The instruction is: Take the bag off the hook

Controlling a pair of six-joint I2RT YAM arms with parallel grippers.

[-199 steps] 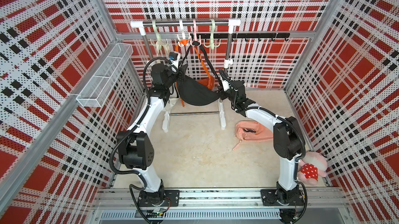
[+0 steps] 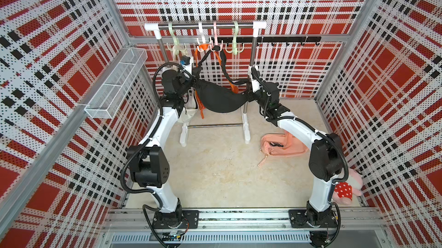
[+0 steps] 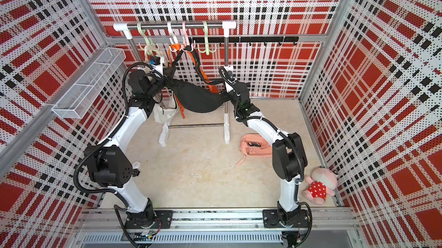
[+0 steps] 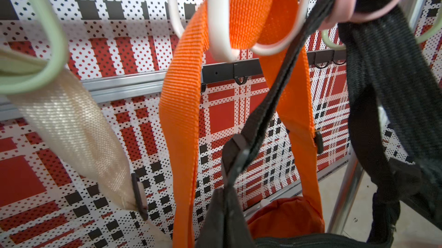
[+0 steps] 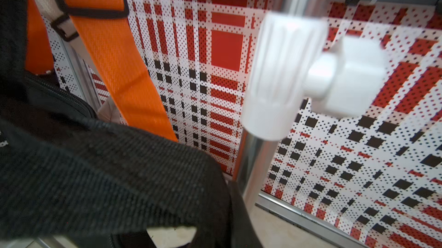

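Note:
A black bag [image 2: 221,99] hangs stretched between my two arms, in front of the rack. Its strap [image 4: 384,45] still loops over the pink hook [image 4: 344,1]. My left gripper is shut on the thin strap end by its buckle, at the bag's left corner; that strap [image 4: 276,87] slants up to the pink hook. At the right corner, my right gripper is shut on the wide black webbing [image 5: 152,174], beside the rack's right post. In the top left view, the right strap [image 2: 224,66] sags in a slack curve below the hook.
An orange bag's strap [image 4: 184,87] hangs on the white hook [image 4: 218,22], just behind. A cream strap [image 4: 78,128] hangs from the left green hook [image 4: 46,64]. A pink bag [image 2: 280,144] and plush toy [image 2: 347,188] lie right. The front floor is clear.
Both grippers have risen, the left also shifting slightly left and the right slightly right. The bag's body has lifted with them, and its right strap went from straight to slack.

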